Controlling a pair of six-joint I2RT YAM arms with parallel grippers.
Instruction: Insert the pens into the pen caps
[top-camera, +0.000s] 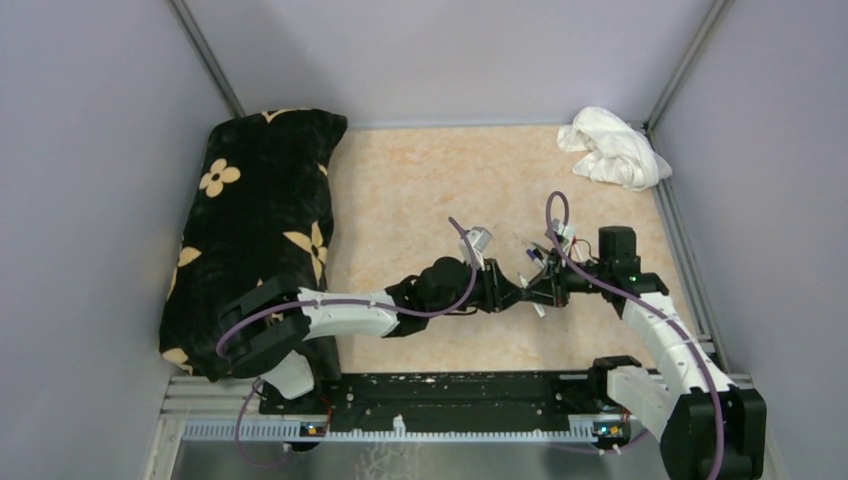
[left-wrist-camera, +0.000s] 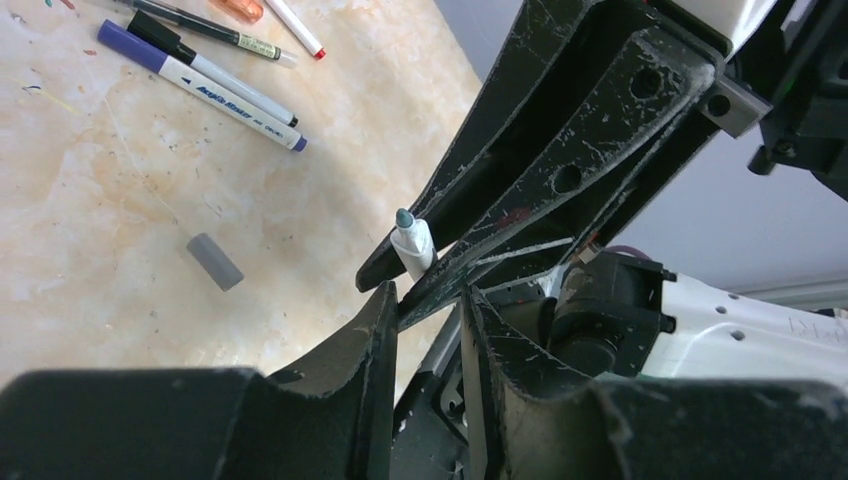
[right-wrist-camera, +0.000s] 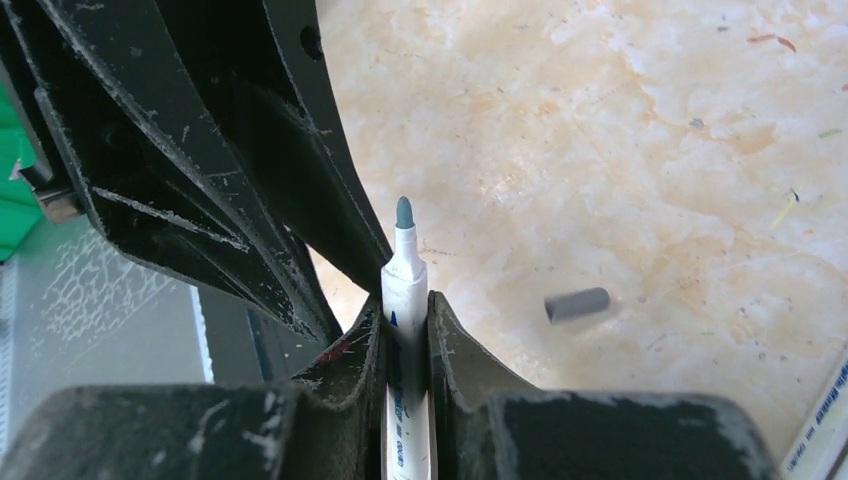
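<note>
A white pen (right-wrist-camera: 405, 290) with a bare teal tip stands upright in my right gripper, which is shut on it. The left wrist view shows the same pen tip (left-wrist-camera: 404, 217) poking up between the right fingers. My left gripper is slightly open, with a gap and nothing held between its fingers. Off to the side, the gray pen cap (left-wrist-camera: 215, 262) lies on the bare table, apart from both grippers. In the right wrist view this cap (right-wrist-camera: 578, 303) appears blurred at one end. From above, both grippers almost touch and hide much of the pen.
A purple-capped marker (left-wrist-camera: 205, 88) lies against a black-capped one (left-wrist-camera: 240, 88), near a black pen (left-wrist-camera: 200, 28) and a red-tipped white pen (left-wrist-camera: 295, 27). A dark cushion (top-camera: 265, 200) fills the left side. White cloth (top-camera: 615, 150) sits far right. The table's middle is clear only toward the back.
</note>
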